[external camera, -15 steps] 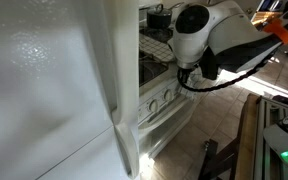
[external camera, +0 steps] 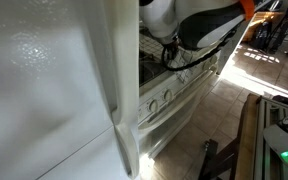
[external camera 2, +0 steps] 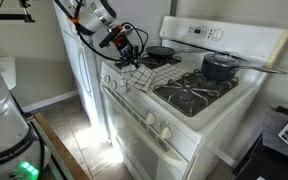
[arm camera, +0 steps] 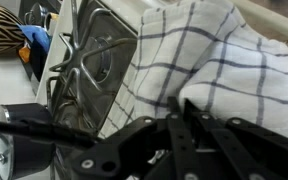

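A white towel with dark checked lines (arm camera: 224, 65) fills much of the wrist view, lying in folds over part of the stovetop. My gripper is shut right against it, and the folds bunch at the fingertips. Whether any cloth is pinched between the fingers is hidden. From the second exterior view, the gripper (external camera 2: 133, 63) is over the stove's left front, with the towel (external camera 2: 144, 78) just beneath it and reaching the front edge. In the first exterior view the gripper (external camera: 171, 48) is low over the stove, its tips small and dark.
A dark lidded pot (external camera 2: 220, 66) stands on the back right burner, its long handle pointing right. A black pan (external camera 2: 160, 51) sits behind the gripper. The front right grates (external camera 2: 187, 95) are bare. The fridge (external camera: 44, 90) stands close beside the stove.
In the first exterior view the arm has moved up and to the left, toward the fridge side. It now blocks the pot that showed behind it. The gripper looks shut now.
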